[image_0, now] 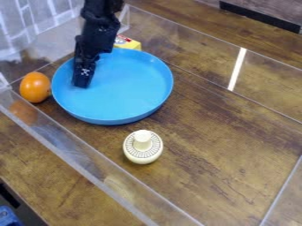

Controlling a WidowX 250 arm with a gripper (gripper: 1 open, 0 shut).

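Observation:
A wide blue plate (124,88) fills the upper left of the wooden surface. My black gripper (83,72) reaches down from the top over the plate's upper-left part, its fingers low near the plate's surface and rim. The fingers are dark and small here; whether anything lies between them is unclear.
An orange fruit (35,87) sits just left of the plate. A cream round object with a knob (143,147) stands below the plate. A yellow item (127,43) lies behind the plate, beside the arm. The wooden right half (236,132) is clear.

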